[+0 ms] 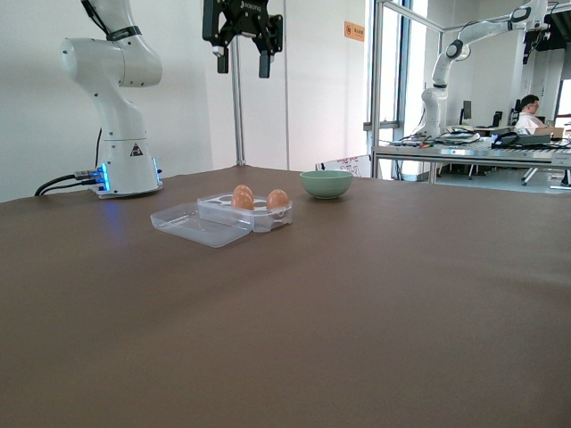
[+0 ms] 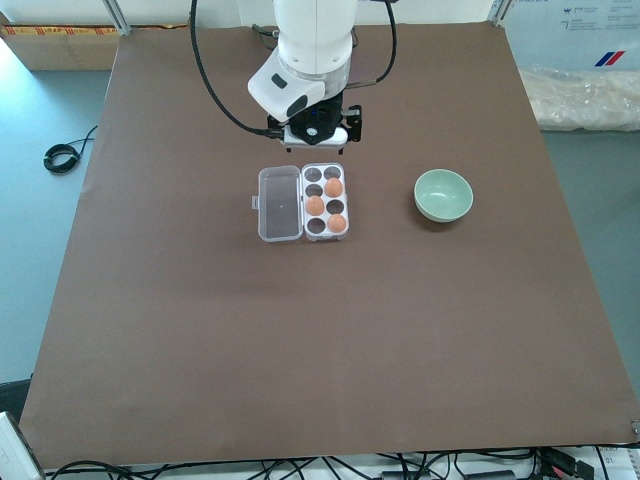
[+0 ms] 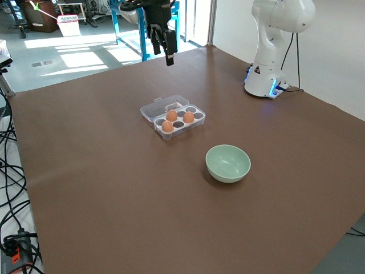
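My gripper (image 1: 244, 64) hangs high above the table, behind and over a clear plastic egg box (image 2: 325, 202), its two black fingers apart with nothing seen between them. The box lies with its lid (image 2: 280, 203) open flat beside it and holds several brown eggs (image 3: 188, 117), with other hollows empty. A pale green bowl (image 2: 443, 195) stands apart from the box, to its right in the left camera view and nearer the front in the right camera view; it looks empty.
The brown table (image 2: 320, 340) is otherwise clear, with wide free room round the box and bowl. Cables (image 3: 8, 182) lie along one edge, off the tabletop. The white arm's base (image 1: 127, 174) stands at the table's back.
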